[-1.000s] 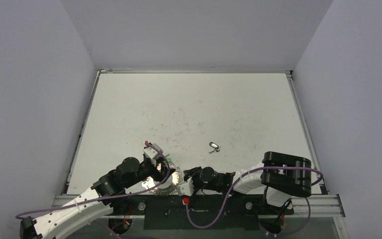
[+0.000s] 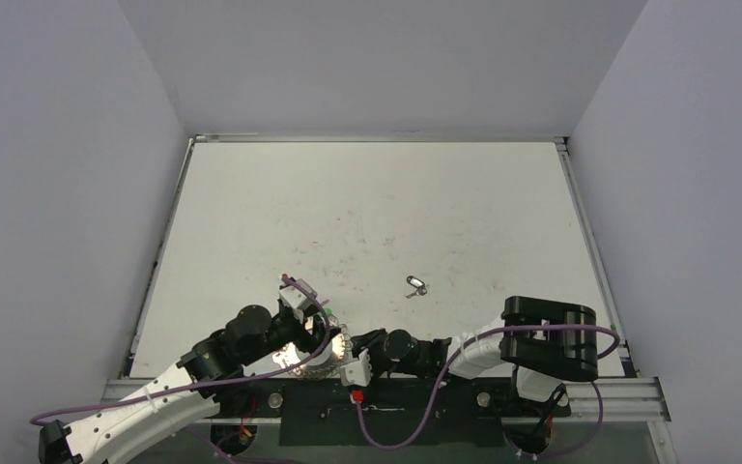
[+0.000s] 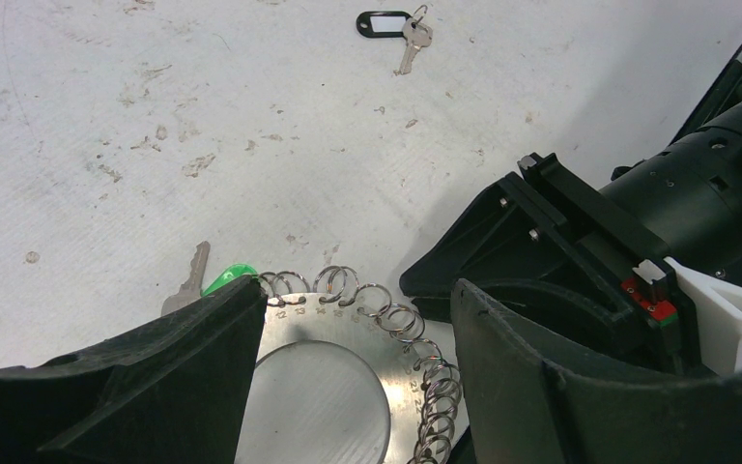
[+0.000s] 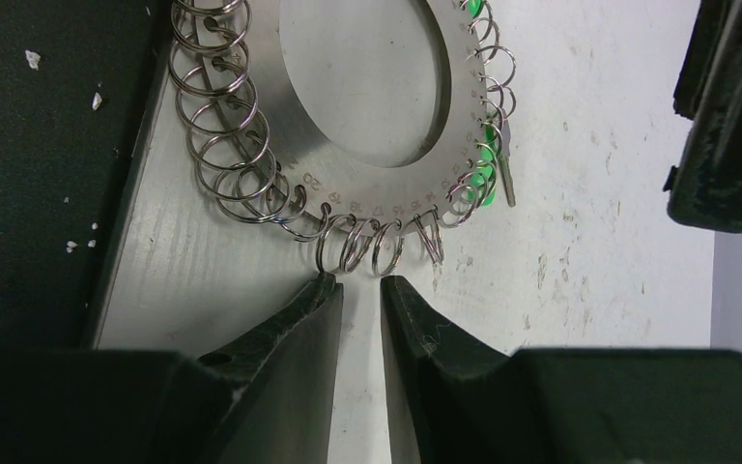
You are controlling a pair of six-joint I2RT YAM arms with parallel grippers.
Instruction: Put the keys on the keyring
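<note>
A steel keyring plate (image 3: pixel 314 319) with wire rings round its rim lies at the table's front edge. Beside it is a key with a green tag; in the right wrist view it is partly behind the rings. My left gripper hangs over the plate, open, nothing seen between its fingers. My right gripper is low beside the plate, part open, its fingertips just below the loose rings, with a narrow gap between them. Another key (image 3: pixel 415 39) on a black tag (image 3: pixel 372 21) lies farther back on the table.
The middle and back of the white table (image 2: pixel 367 203) are otherwise clear, enclosed by grey walls. A dark strip (image 4: pixel 39 193) runs along the front edge. The right arm's black housing stands right beside the left gripper.
The right arm has shifted slightly left in the top view. The left arm and the things on the table look unchanged.
</note>
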